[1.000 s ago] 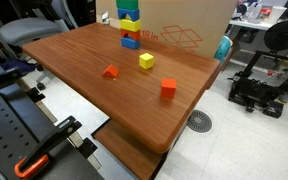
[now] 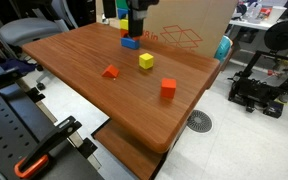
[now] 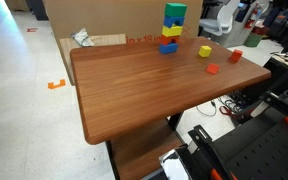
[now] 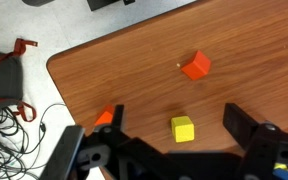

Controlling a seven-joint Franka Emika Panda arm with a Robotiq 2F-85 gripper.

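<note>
My gripper is open, its black fingers wide apart at the lower edge of the wrist view. Nothing is held; a yellow cube shows on the table below, between the fingers in that view. Farther up lies a red-orange block, and another orange-red block is partly covered by the left finger. A stack of colored blocks stands upright toward the back, green on top of blue, yellow, red and blue. In exterior view 1 the dark gripper hides part of this stack.
Loose blocks rest apart from one another on the brown wooden table. A large tan panel rises behind it. Much of the tabletop left of the stack in exterior view 2 is bare. Cables lie beyond the table edge.
The gripper has come into exterior view 1 from the top and now covers part of the stack. The blocks have not moved.
</note>
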